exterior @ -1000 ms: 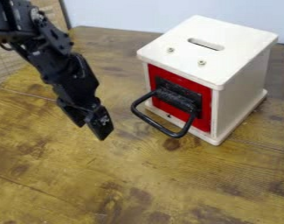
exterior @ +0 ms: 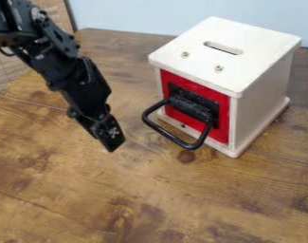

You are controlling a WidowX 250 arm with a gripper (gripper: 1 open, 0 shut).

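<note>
My black gripper [exterior: 103, 127] hangs above the wooden table at the left, fingers pointing down toward the lower right; whether anything is between its fingers cannot be seen. To its right stands a white wooden box [exterior: 263, 90] with a slot and two small knobs on its flat top. Its red front panel [exterior: 217, 131] carries a black piece with a black loop handle [exterior: 169, 135] that sticks out toward my gripper, apart from it.
Bare wooden table [exterior: 131, 204] fills the foreground and the space between gripper and box. A light wall [exterior: 156, 14] runs along the back, and a pale edge shows at the far right.
</note>
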